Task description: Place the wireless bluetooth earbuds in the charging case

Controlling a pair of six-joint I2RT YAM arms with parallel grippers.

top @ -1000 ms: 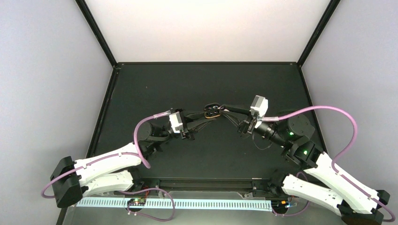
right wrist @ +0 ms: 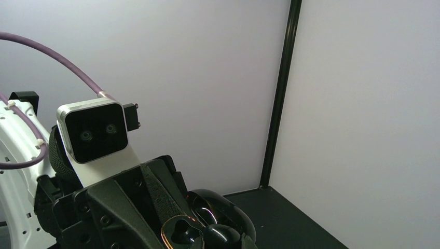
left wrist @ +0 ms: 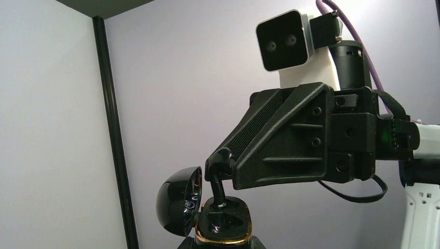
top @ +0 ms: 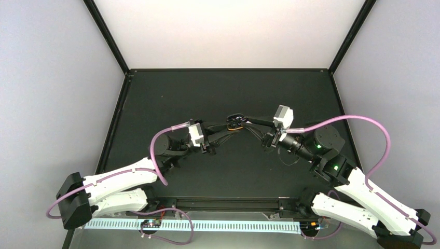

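The black charging case [left wrist: 224, 228] with its gold trim shows at the bottom of the left wrist view. Its rounded lid [left wrist: 177, 202] stands open to the left. My left gripper is shut on this case, low at the frame's edge. Above it, a black earbud [left wrist: 221, 163] sits in my right gripper [top: 246, 122], which is shut on it. The earbud's stem points down and its lower end meets the case's top face; how deep it goes cannot be told. In the right wrist view the earbud [right wrist: 222, 236] overlaps the case [right wrist: 181, 232].
Both arms meet above the middle of the black table [top: 228, 91], which looks bare around them. Purple cables [top: 358, 118] loop off each arm. Pale walls [top: 389, 67] enclose the sides and back.
The right arm has shifted slightly to the left and the left gripper's wrist slightly to the right. Case and earbud stay together, with only a small tilt of the case visible.
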